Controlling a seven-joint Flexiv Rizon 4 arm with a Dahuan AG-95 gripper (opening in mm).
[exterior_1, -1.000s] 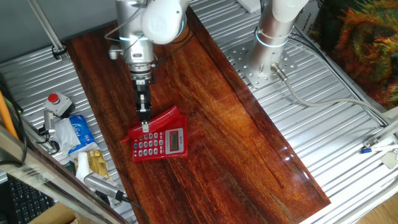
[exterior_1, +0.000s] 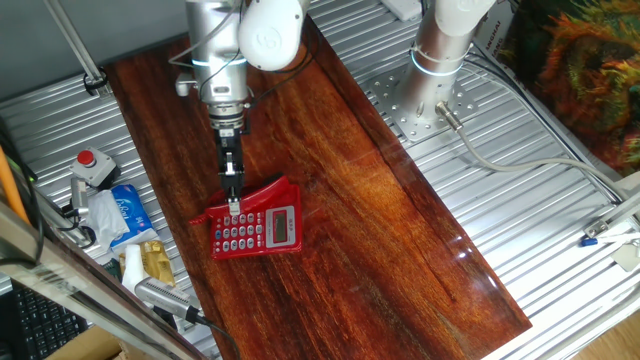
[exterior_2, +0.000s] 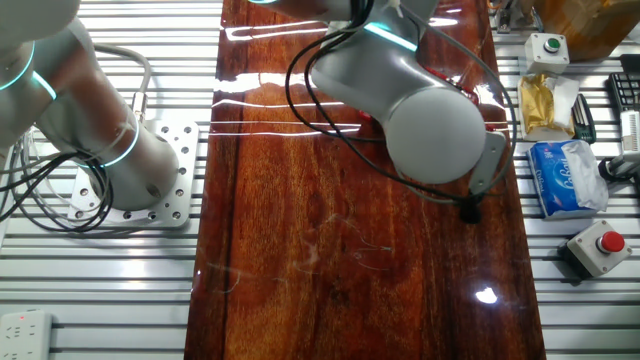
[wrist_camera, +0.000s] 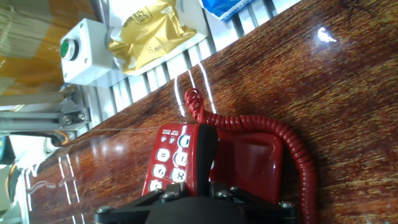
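The red desk phone (exterior_1: 255, 236) rests on the dark wooden tabletop, its grey keys and small display facing up. Its red handset (exterior_1: 262, 194) lies along the upper side of the phone. In exterior view 1 my gripper (exterior_1: 234, 207) points down at the handset's middle. From the wrist, my gripper shows at the bottom edge, its fingers close on either side of the handset (wrist_camera: 203, 155), which appears gripped between them. A coiled red cord (wrist_camera: 264, 124) loops around to the right. The arm hides most of the phone in exterior view 2.
Beyond the tabletop's edge lie a blue packet (exterior_2: 567, 180), a gold packet (exterior_2: 545, 105), a red-button box (exterior_2: 600, 245) and a green-button box (exterior_2: 546, 50). Much of the wooden tabletop (exterior_1: 370, 230) is clear.
In exterior view 1 the handset has turned slightly, its left end shifting outward and its right end dropping. My gripper has barely moved, while the upper arm shifted slightly. The phone base stays put.
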